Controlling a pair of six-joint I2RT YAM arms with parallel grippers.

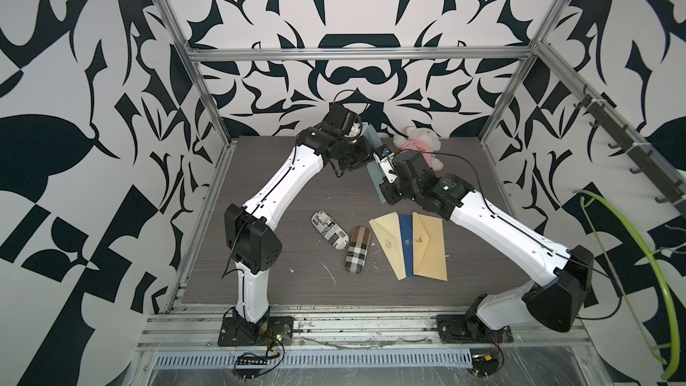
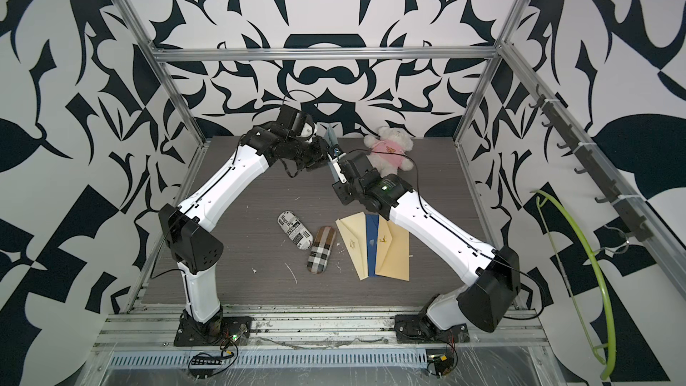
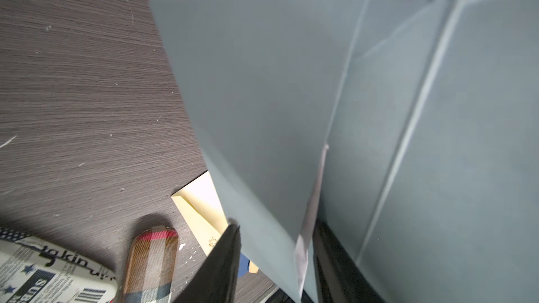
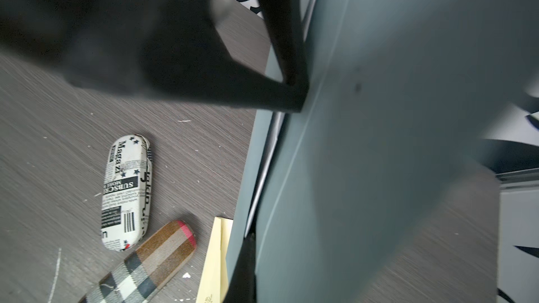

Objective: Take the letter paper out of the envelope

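A grey-blue envelope (image 3: 252, 78) stands up off the table between both arms, its mouth parted and its flap folded out. Inside the mouth shows a thin pale edge (image 4: 272, 146); whether it is the letter paper or a fold I cannot tell. My left gripper is open at the mouth, one finger on either side of a grey sheet, not closed on it. At the envelope's right side, my right gripper (image 1: 386, 170) is shut on the envelope; in its wrist view one dark finger (image 4: 241, 275) shows at the lower edge and the other is hidden.
On the table lie a newsprint-patterned case (image 1: 330, 230), a plaid case (image 1: 357, 248), two cream envelopes (image 1: 431, 246) and a blue one (image 1: 406, 236) between them. A teddy bear (image 1: 420, 143) sits behind my right gripper. The table's left side is clear.
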